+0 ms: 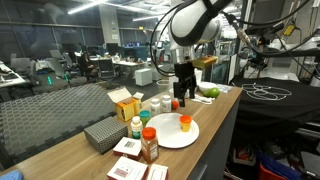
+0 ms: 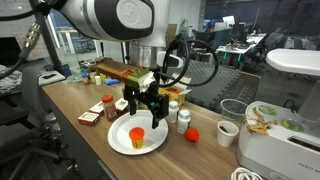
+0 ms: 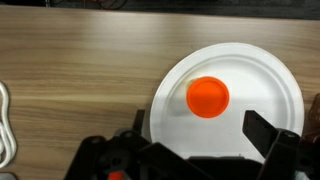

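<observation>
A small orange cup (image 1: pixel 185 124) stands on a round white plate (image 1: pixel 166 136) on the wooden counter. From the wrist view the cup (image 3: pixel 208 97) appears as a filled orange circle, with the plate (image 3: pixel 240 58) around it. My gripper (image 2: pixel 143 106) hangs above the plate, open, with nothing between its fingers. The cup (image 2: pixel 137 137) is below the gripper and apart from it. In the wrist view the two dark fingertips stand wide apart at the lower edge of the cup's outline.
Jars (image 1: pixel 149 145), white boxes (image 1: pixel 128 147) and a grey mesh block (image 1: pixel 106 133) line the counter left of the plate. Beyond it are several bottles, a red tomato (image 2: pixel 192 135) and a white cup (image 2: pixel 227 133). The counter's edge runs close beside the plate.
</observation>
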